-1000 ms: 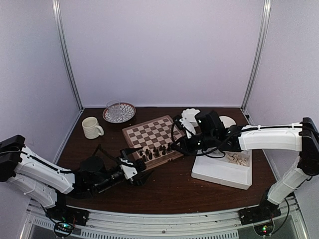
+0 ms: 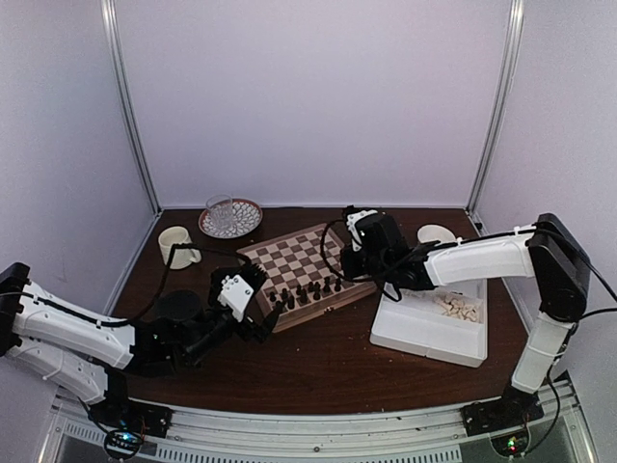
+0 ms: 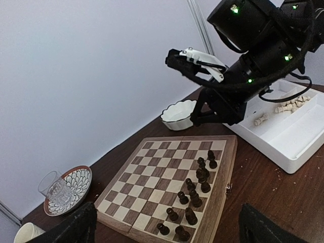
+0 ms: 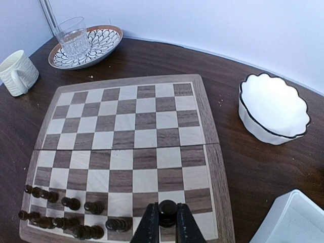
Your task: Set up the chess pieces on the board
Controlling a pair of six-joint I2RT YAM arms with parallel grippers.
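Note:
The wooden chessboard (image 2: 289, 251) holds several dark pieces along its near side, seen also as dark pieces (image 3: 196, 201) on the board (image 3: 147, 177). My right gripper hovers over the board's right near part, shut on a dark chess piece (image 4: 167, 210), seen end-on from above. My left gripper (image 2: 260, 318) is open, low at the board's front left corner; its dark fingers show at both bottom edges of the left wrist view. Light pieces (image 2: 458, 307) lie in the white tray (image 2: 424, 342) to the right.
A mug (image 2: 177, 249) stands left of the board, with a patterned plate (image 2: 241, 217) and glass (image 4: 76, 43) behind it. A white scalloped bowl (image 4: 273, 104) sits beyond the board's right corner. The front of the table is clear.
My right arm has risen and moved back and left over the board, now hiding the scalloped bowl in the top view. My left gripper has shifted slightly up from its earlier pose.

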